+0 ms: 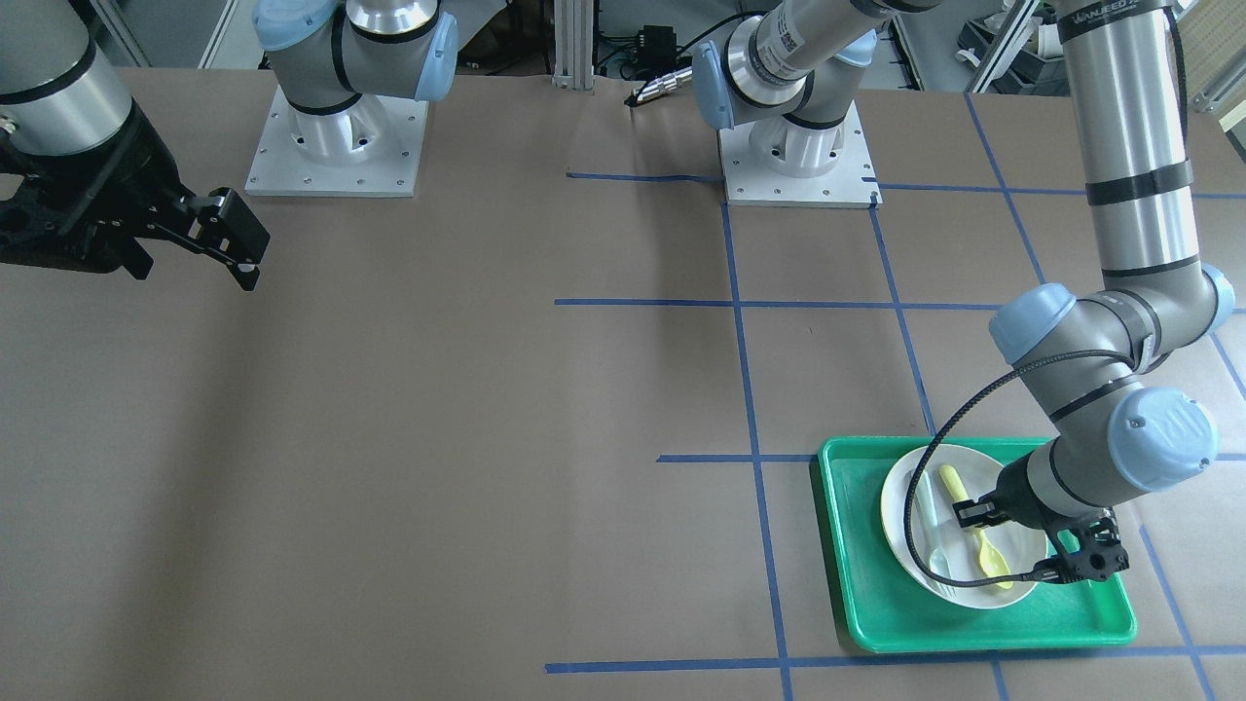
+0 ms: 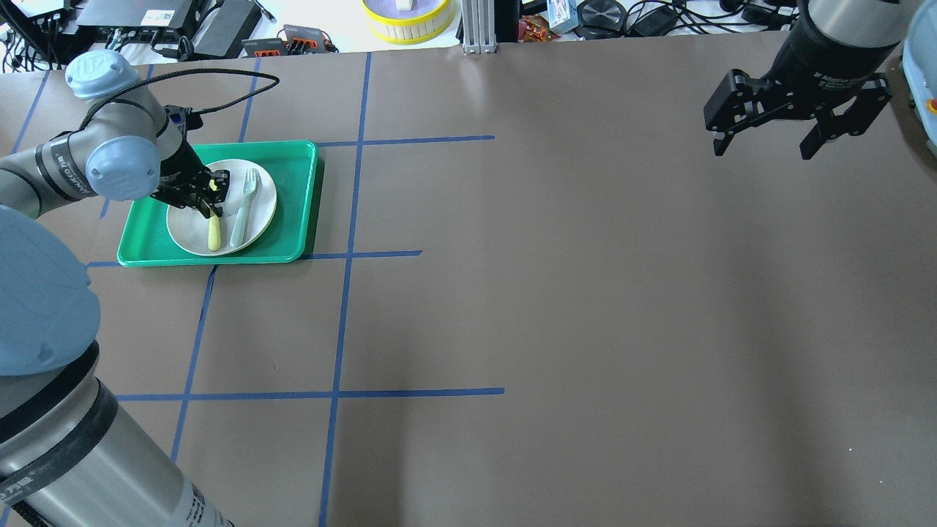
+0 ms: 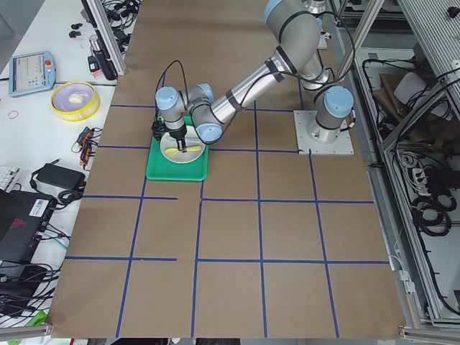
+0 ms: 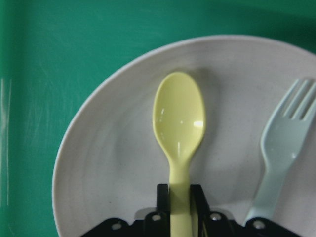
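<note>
A green tray (image 1: 859,608) on the right of the front view holds a white plate (image 4: 113,138) with a yellow spoon (image 4: 178,123) and a pale blue fork (image 4: 286,138) on it, side by side. My gripper is low over the plate at the spoon's handle, a dark fingertip on each side of it in the left wrist view. Whether the fingers are clamped on the handle or just around it, I cannot tell. The spoon appears to rest on the plate. In the top view the wrist hides part of the plate.
Another black gripper (image 1: 175,234) hangs at the upper left of the front view. Robot bases (image 1: 800,181) stand along the back edge. The middle and left of the taped table (image 1: 467,444) are clear. Cables and devices lie beyond the table's edge.
</note>
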